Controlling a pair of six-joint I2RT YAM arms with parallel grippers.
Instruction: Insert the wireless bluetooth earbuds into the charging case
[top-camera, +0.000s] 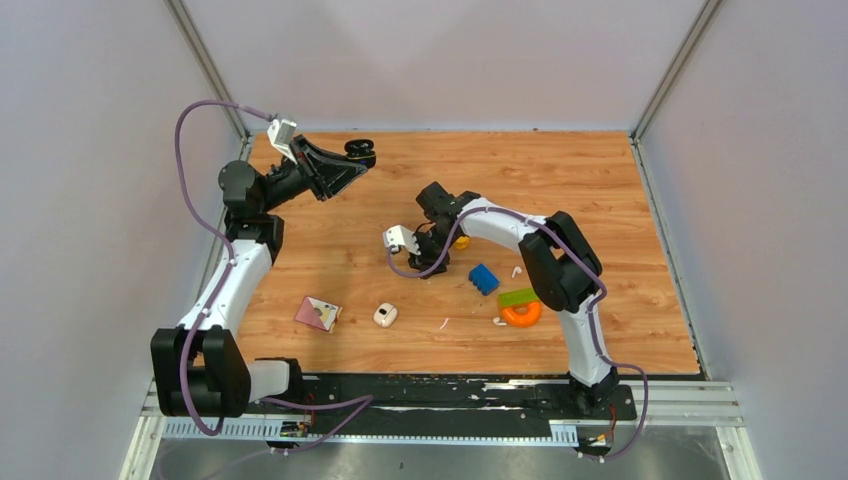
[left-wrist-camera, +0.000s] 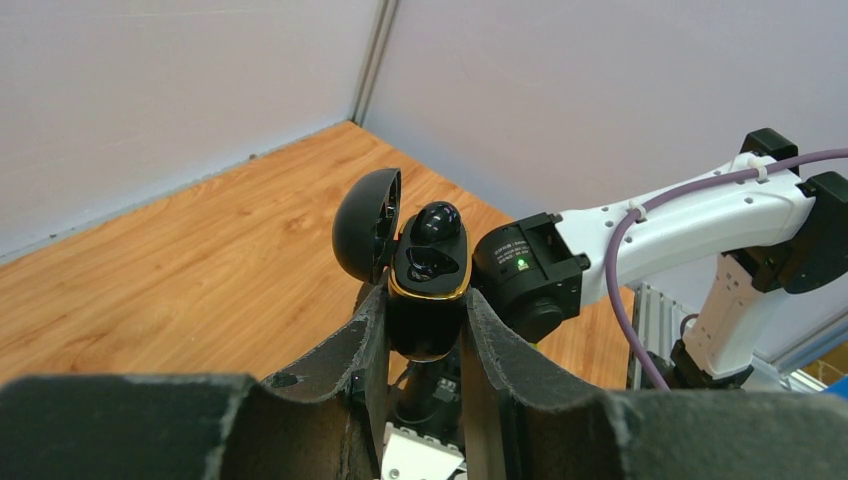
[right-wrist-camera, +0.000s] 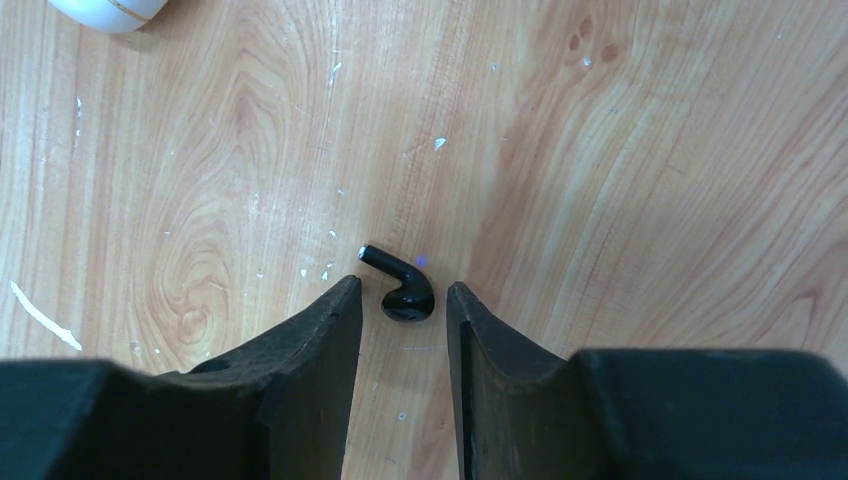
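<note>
The black charging case (left-wrist-camera: 425, 310), lid raised and gold-rimmed, is held in my shut left gripper, high over the table's back left in the top view. One black earbud head shows in it; whether the other slot is filled is hard to tell. In the right wrist view a loose black earbud (right-wrist-camera: 407, 298) lies on the wood between the fingertips of my right gripper, which is open with its tips just either side of the bud. The top view has that spot hidden under the right arm.
A white case (top-camera: 385, 314), a card packet (top-camera: 317, 313), a blue block (top-camera: 483, 279), a green block (top-camera: 519, 297) and an orange ring (top-camera: 522, 314) lie toward the front and right. A yellow object (top-camera: 462, 243) is partly under the right arm. The back of the table is clear.
</note>
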